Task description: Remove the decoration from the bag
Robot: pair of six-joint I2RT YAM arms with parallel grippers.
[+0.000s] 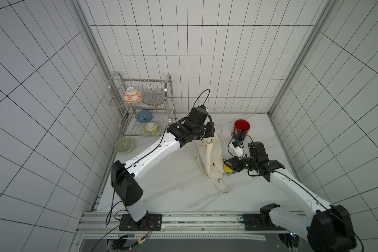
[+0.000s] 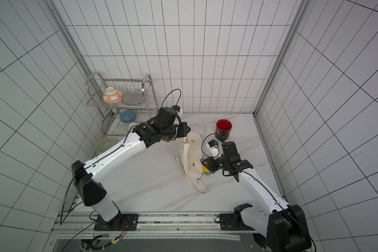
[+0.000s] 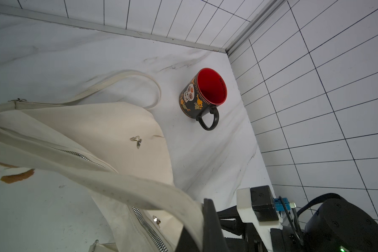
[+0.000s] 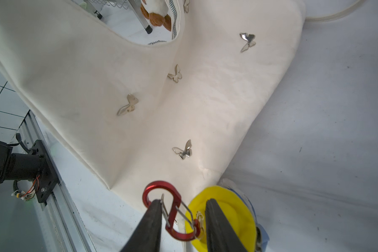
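The cream bag (image 1: 216,157) lies mid-table, with small silver butterfly ornaments on its side. My left gripper is at its far end, shut on a cream strap (image 3: 147,191) that passes between its fingers. In the right wrist view, a red carabiner (image 4: 173,216) with a small metal clasp stands between my right gripper's (image 4: 184,214) parted fingers. Just behind them, a yellow round decoration (image 4: 226,214) with a clear and bluish edge lies beside the bag. Whether either finger touches the carabiner, I cannot tell.
A black mug (image 1: 241,127), red inside, stands behind the right gripper. At the back left is a metal dish rack (image 1: 171,98) with bowls, and a green bowl (image 1: 124,145) sits in front of it. The front left table is clear.
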